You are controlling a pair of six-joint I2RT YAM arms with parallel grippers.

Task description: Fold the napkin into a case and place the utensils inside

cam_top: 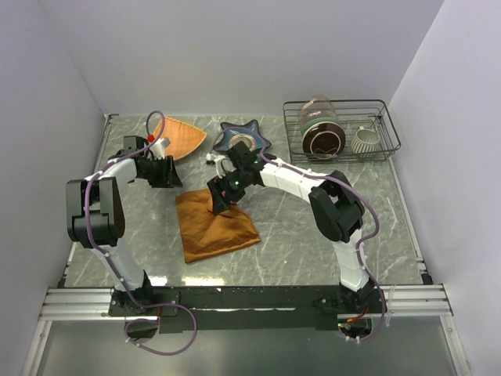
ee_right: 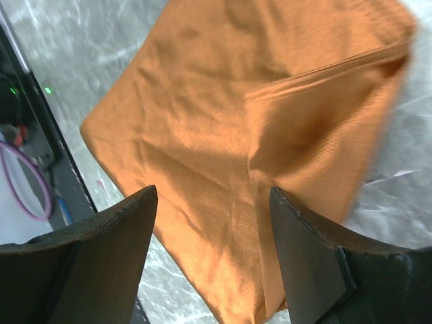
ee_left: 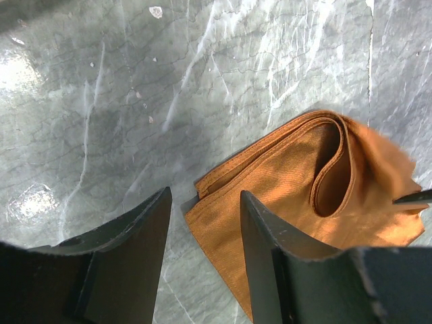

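The orange napkin point(cam_top: 211, 239) lies on the marble counter, its upper part raised in a loose fold, seen in the left wrist view point(ee_left: 263, 196) and right wrist view point(ee_right: 175, 135). My right gripper point(cam_top: 219, 196) is over that folded upper part, its fingers parted around or just above the cloth; contact is unclear. My left gripper point(cam_top: 166, 176) stands open with empty fingers point(ee_left: 135, 256), just beyond the napkin's upper left corner. I cannot pick out any utensils.
An orange leaf-shaped dish point(cam_top: 184, 135) and a blue star-shaped dish point(cam_top: 227, 141) sit at the back. A wire rack point(cam_top: 376, 157) with plates and a cup point(cam_top: 365, 141) stands back right. The counter's right front is clear.
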